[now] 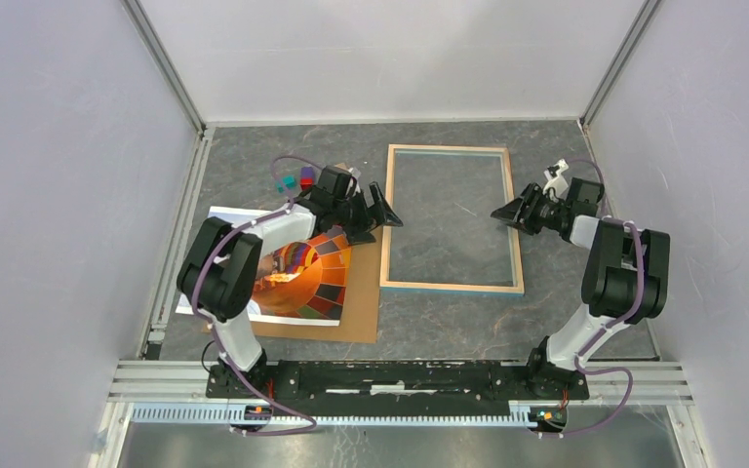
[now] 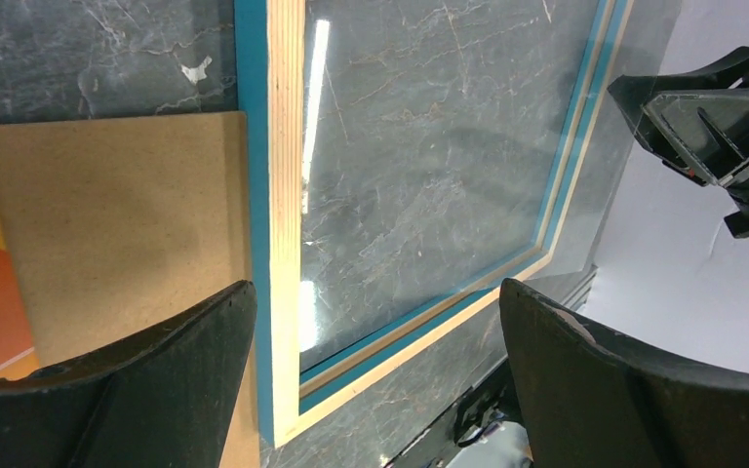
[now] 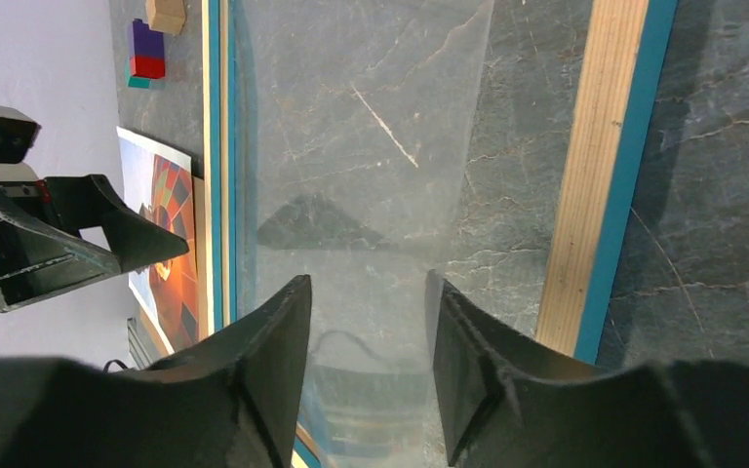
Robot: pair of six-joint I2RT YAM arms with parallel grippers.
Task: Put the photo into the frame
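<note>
The wooden frame point(image 1: 388, 214) with blue-green sides lies face up in the middle of the table. Inside it a clear sheet point(image 3: 380, 195) shows, one edge standing away from the right border. The hot-air-balloon photo point(image 1: 302, 302) lies left of the frame, over a brown board point(image 1: 361, 302). At the frame's left border my left gripper is open, with its fingers apart and nothing held. My right gripper is over the frame's right side, its fingers parted; the sheet's edge runs to its right fingertip. Whether they touch cannot be told.
Small coloured blocks point(image 1: 306, 177) and a wooden block point(image 3: 166, 15) lie behind the photo, partly hidden by the left arm in the top view. Bare table point(image 1: 449, 327) shows in front of the frame.
</note>
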